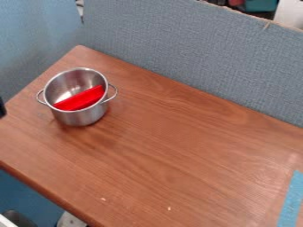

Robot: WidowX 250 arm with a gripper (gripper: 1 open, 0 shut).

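Observation:
A steel pot (76, 117) with two loop handles stands on the left part of the wooden table. A long red object (83, 98) lies inside it. Only a small dark piece, apparently of the gripper, shows at the left edge of the view; the gripper's fingers are out of view.
Most of the table, to the right of the pot, is clear. A grey padded panel (190, 62) runs along the back, with a blue surface at the left. A strip of blue tape (290, 197) is at the right edge.

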